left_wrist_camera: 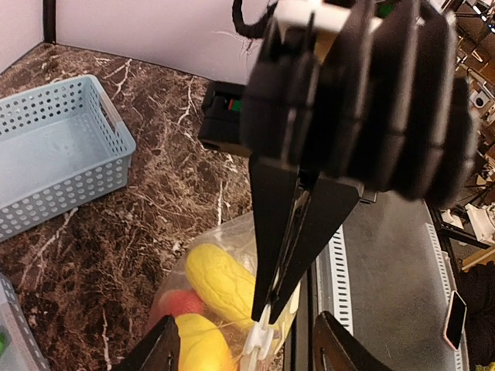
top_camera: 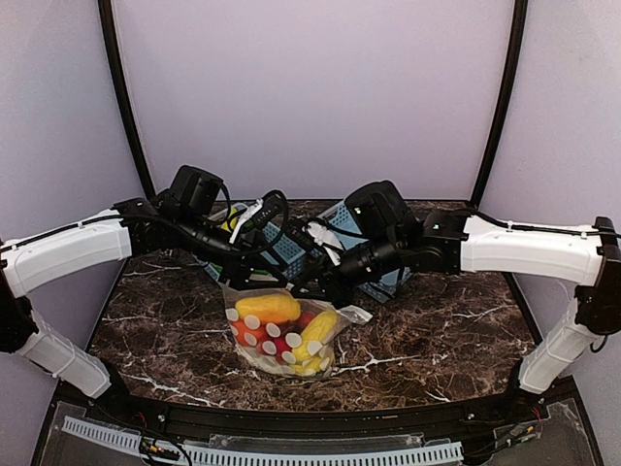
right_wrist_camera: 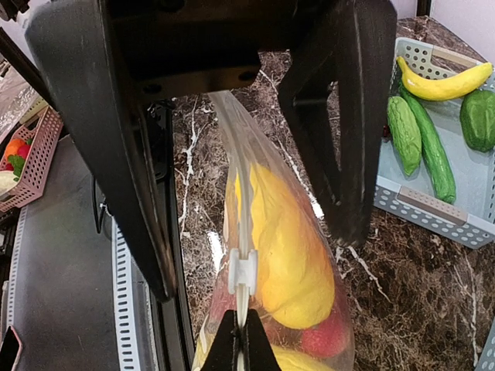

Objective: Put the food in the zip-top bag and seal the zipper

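The zip top bag [top_camera: 281,335] stands on the marble table, holding yellow and red food, including a mango-like piece [right_wrist_camera: 290,255]. Its white zipper slider [right_wrist_camera: 243,270] [left_wrist_camera: 260,340] sits on the zip strip. My right gripper [top_camera: 325,286] is shut at the strip, its tips just below the slider in the right wrist view [right_wrist_camera: 241,332]; only the thin strip shows there. My left gripper [top_camera: 257,272] is above the bag's left top; in the left wrist view its fingers are apart at the bottom edge, around the strip near the slider.
A blue basket with banana, cucumbers and pepper [right_wrist_camera: 433,197] stands behind the bag on the left, an empty blue basket [left_wrist_camera: 93,178] behind on the right. Bare marble lies either side of the bag at the front.
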